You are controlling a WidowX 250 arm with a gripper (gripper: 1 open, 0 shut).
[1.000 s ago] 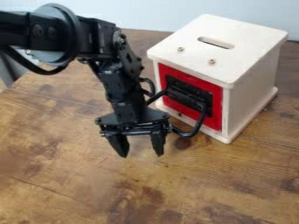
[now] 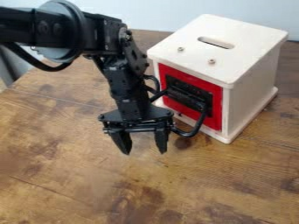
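My black gripper [image 2: 142, 142] hangs point-down over the wooden table [image 2: 82, 184], its two fingers apart with nothing between them. Behind it and to the right stands a pale wooden box [image 2: 250, 94] with a slot in its top and a red front panel [image 2: 218, 118] holding a black fitting. A black cable curves between that area and my arm; where it attaches is unclear.
The table is bare in the foreground and to the left of my gripper. Its back edge shows at the upper left, with a white wall or leg beyond.
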